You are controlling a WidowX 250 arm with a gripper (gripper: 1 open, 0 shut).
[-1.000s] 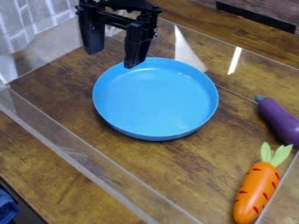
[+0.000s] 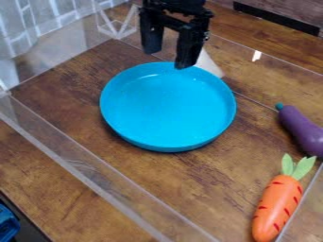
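My black gripper [image 2: 169, 52] hangs open over the back edge of a round blue plate [image 2: 167, 112], with nothing visible between its fingers. An orange toy carrot [image 2: 275, 210] with a green top lies at the front right. A purple toy eggplant [image 2: 299, 131] lies to the right of the plate. A pale, pointed object [image 2: 210, 66] is partly hidden behind the gripper at the back of the plate.
A wooden table [image 2: 76, 170] carries these things. Clear plastic walls run along the left and right. A blue object [image 2: 7, 225] shows at the lower left corner. The table left of the plate is clear.
My gripper has moved right along the back of the plate, now partly covering the pale object. The plate, carrot and eggplant have not visibly moved.
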